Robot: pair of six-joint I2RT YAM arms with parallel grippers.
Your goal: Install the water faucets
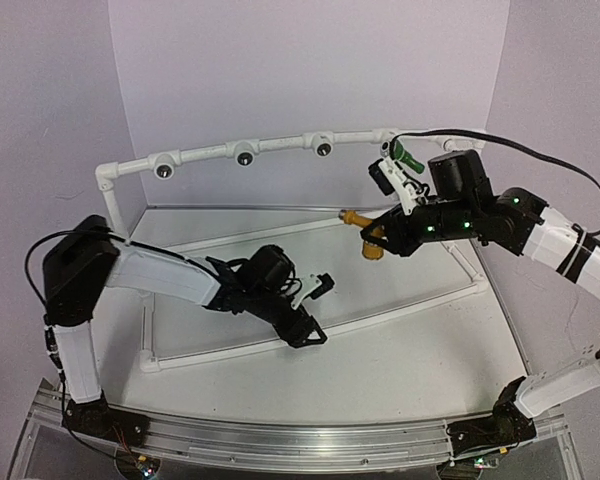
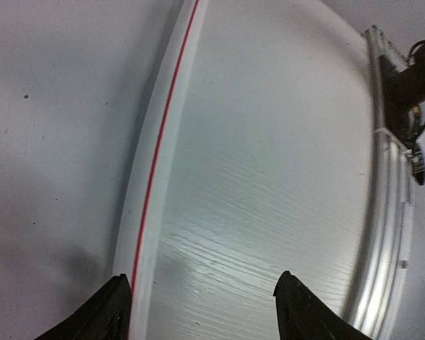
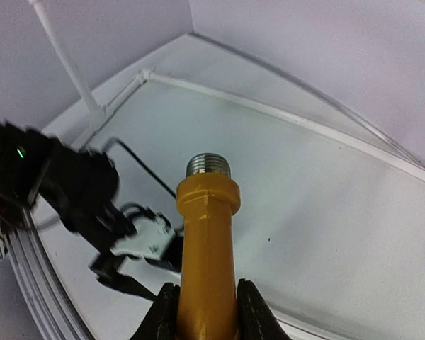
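Note:
An orange faucet with a threaded metal end is held in my right gripper, which is shut on it and now sits below and right of the pipe rail. A green faucet is on the rail behind that arm. Three pipe sockets along the rail show dark openings with no faucet. My left gripper is low over the near bar of the lower frame; its fingers stand apart in the left wrist view, with nothing visible between them.
The white pipe frame lies on the panel, with the upper rail raised behind. Walls enclose the back and sides. The front of the panel is clear, bordered by an aluminium edge.

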